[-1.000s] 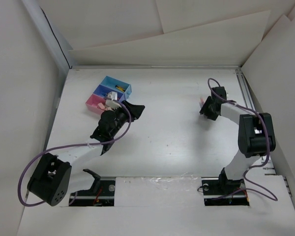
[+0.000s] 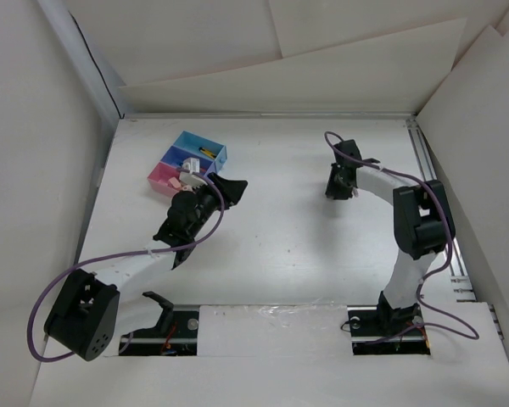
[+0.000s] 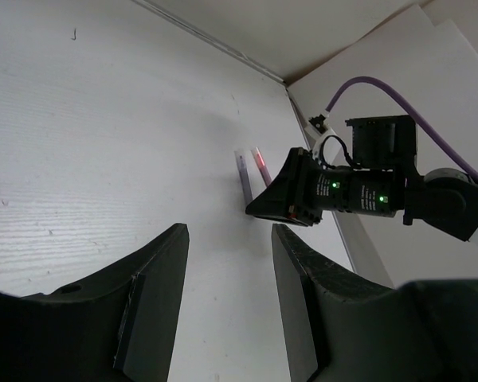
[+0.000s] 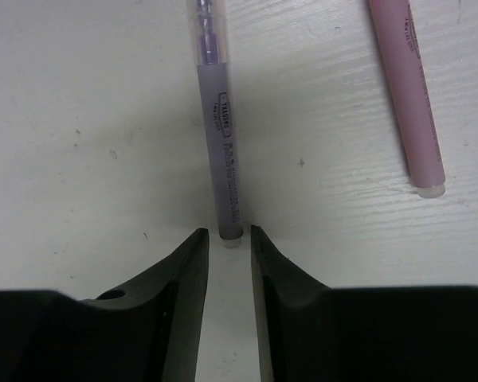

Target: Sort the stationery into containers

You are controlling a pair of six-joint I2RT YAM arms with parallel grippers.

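A lilac pen lies on the white table, with a pink pen to its right in the right wrist view. My right gripper is at the lower end of the lilac pen, its fingertips part open, one to each side. My left gripper is part open with nothing between its fingers; in the top view it hangs by the three-compartment container, pink, purple and blue, at the upper left. Yellow items lie in the blue compartment.
The centre and front of the white table are clear. White walls and boards surround it. The right arm reaches in from the lower right.
My right gripper has moved left and slightly up in the top view, from the table's right side. The left arm has barely moved.
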